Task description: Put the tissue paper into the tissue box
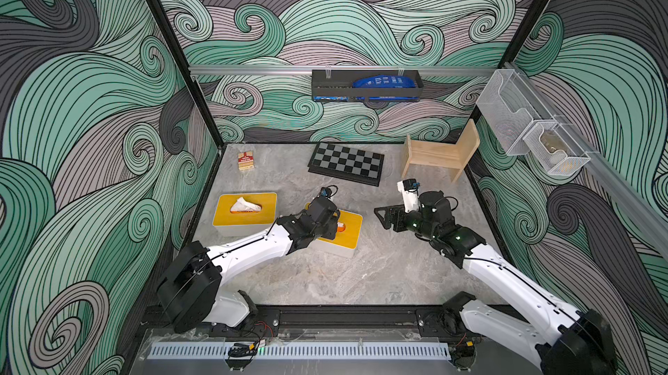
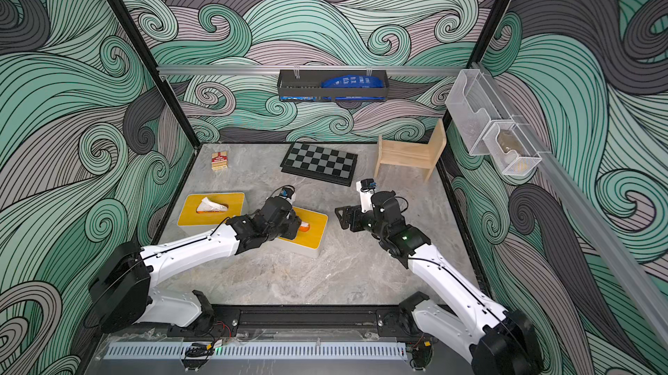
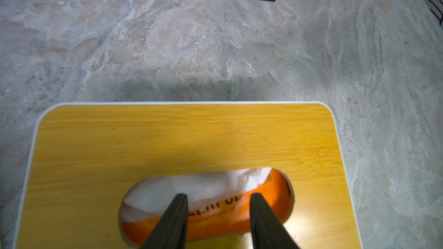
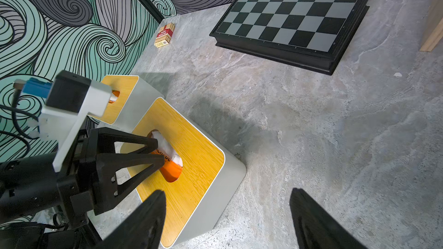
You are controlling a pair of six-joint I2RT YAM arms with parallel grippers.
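A yellow-topped tissue box (image 3: 184,138) sits mid-table, white tissue paper (image 3: 180,189) and an orange pack showing in its oval slot. My left gripper hangs directly over that slot, open, its fingertips apart. Farther left stands a second tissue box (image 1: 226,215) with white tissue (image 1: 243,204) poking out. My right gripper is open and off to the right of the middle box, nothing between its fingers.
A chessboard (image 1: 346,161) lies at the back, a small carton (image 1: 245,160) back left, a wooden stand (image 1: 435,152) back right. The table's middle right is clear.
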